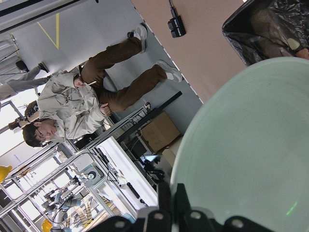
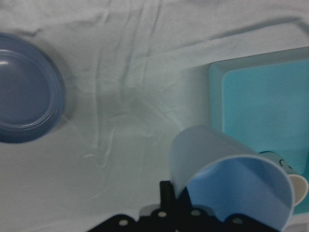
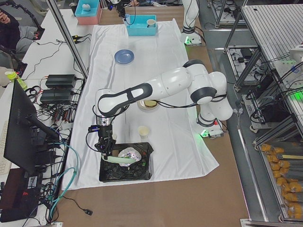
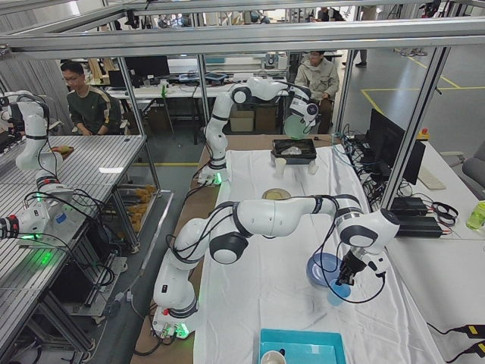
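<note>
My left gripper is shut on the rim of a pale green plate (image 1: 241,145), which hangs tilted over a black-lined bin (image 3: 125,175) holding crumpled silvery material (image 3: 129,152). My right gripper is shut on a blue cup (image 2: 207,145), held beside a turquoise tray (image 2: 258,96) in which a white cup (image 2: 294,186) lies. A blue plate (image 3: 124,56) rests on the white cloth to the side of that tray.
A beige plate (image 4: 276,192) with something on it and a pale cup (image 3: 143,132) stand between the bin and the blue plate. Monitors, cables and electronics line the adjoining bench. Much of the cloth is clear.
</note>
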